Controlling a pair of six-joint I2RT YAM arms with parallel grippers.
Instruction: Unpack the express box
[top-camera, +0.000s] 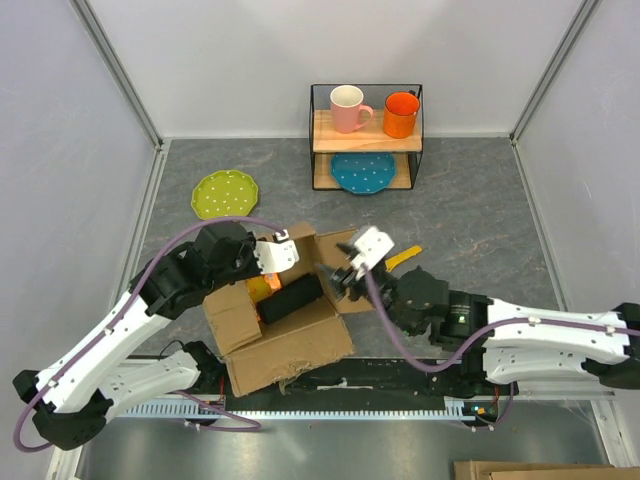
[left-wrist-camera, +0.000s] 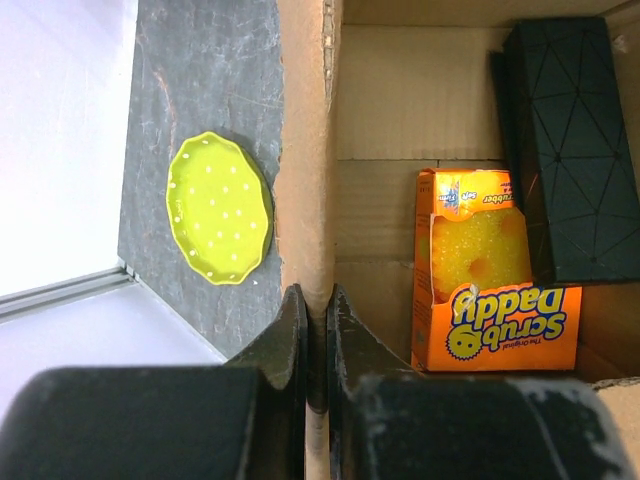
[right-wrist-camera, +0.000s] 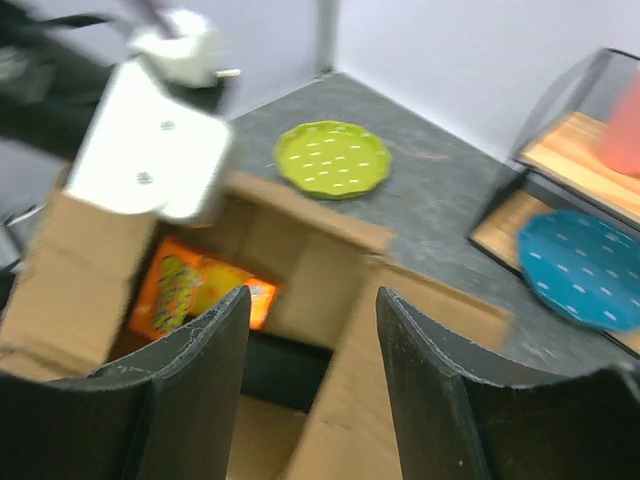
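Observation:
An open cardboard box (top-camera: 290, 345) stands in front of me with its flaps spread. Inside are an orange Scrub Daddy carton (left-wrist-camera: 495, 325) and a black box with a line pattern (left-wrist-camera: 575, 150) beside it, partly covering it. In the left wrist view, my left gripper is shut on the upper edge of the cardboard box's side wall. My right gripper, its fingers part open, hovers over the box's right side; the cardboard flap (right-wrist-camera: 405, 350) shows beyond and between the fingertips, apparently not gripped.
A green dotted plate (top-camera: 225, 194) lies at the back left. The rack (top-camera: 366, 145) holds a pink mug (top-camera: 349, 108), an orange mug (top-camera: 401, 114) and a blue plate (top-camera: 363, 172). To the right lies a yellow tool (top-camera: 404, 257); grey table beyond it is clear.

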